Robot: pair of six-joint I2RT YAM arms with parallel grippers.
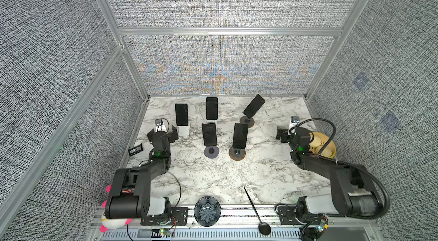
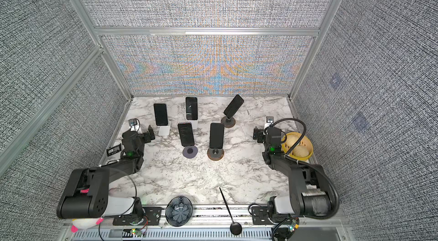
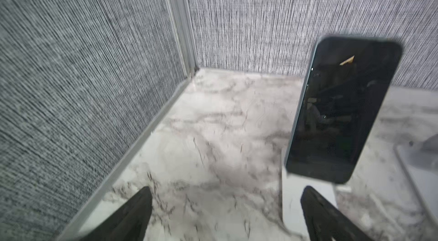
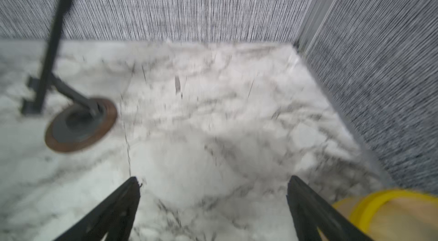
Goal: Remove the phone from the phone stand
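Observation:
Five phones rest on stands: one on a white stand at back left (image 1: 181, 114), one at back middle (image 1: 211, 108), one tilted at back right (image 1: 253, 106), one on a purple-based stand (image 1: 209, 134), one on a brown-based stand (image 1: 240, 135). My left gripper is open and empty, just before the back-left phone (image 3: 343, 108), which appears well right of centre in the left wrist view. My right gripper is open and empty at the right side; the tilted phone shows edge-on at upper left in the right wrist view (image 4: 51, 49).
A yellow bowl (image 2: 308, 149) holding pale items sits beside my right arm. A black mould (image 1: 207, 211), a ladle (image 1: 263, 227) and a plush toy (image 1: 116, 222) lie along the front. The middle front and back-right corner of the table are clear.

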